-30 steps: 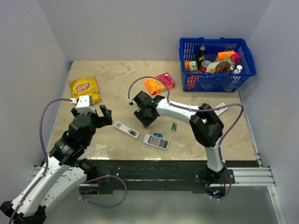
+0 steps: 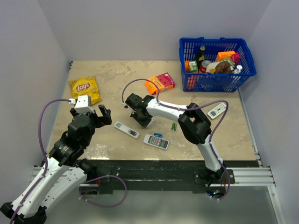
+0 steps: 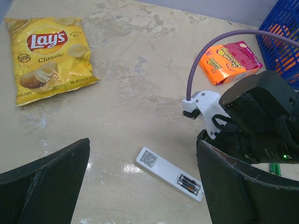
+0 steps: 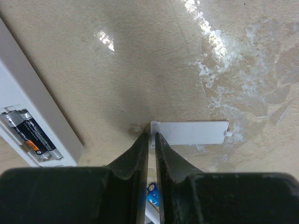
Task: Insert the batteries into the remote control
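Observation:
A white remote control [image 2: 126, 129] lies on the table with its battery bay uncovered; two dark batteries [image 4: 33, 134] sit side by side in it in the right wrist view. To its right lies a slim white battery cover [image 4: 196, 132], flat on the table. My right gripper points down at the cover's near end, its fingers a narrow gap apart with the cover's edge seen between the tips. Whether they grip it is unclear. Open and empty, my left gripper hangs over the table left of the remote.
A second remote [image 2: 156, 142] with buttons up, blue batteries [image 2: 158, 135] and green batteries [image 2: 174, 126] lie nearby. A third remote [image 2: 217, 110] rests at the right. Behind are a chip bag [image 2: 85, 88], a candy box [image 2: 160, 83] and a blue basket [image 2: 215, 83].
My right gripper has moved slightly left and downward toward the table, and part of the white cover now shows beside it. The left arm and the remotes have stayed put.

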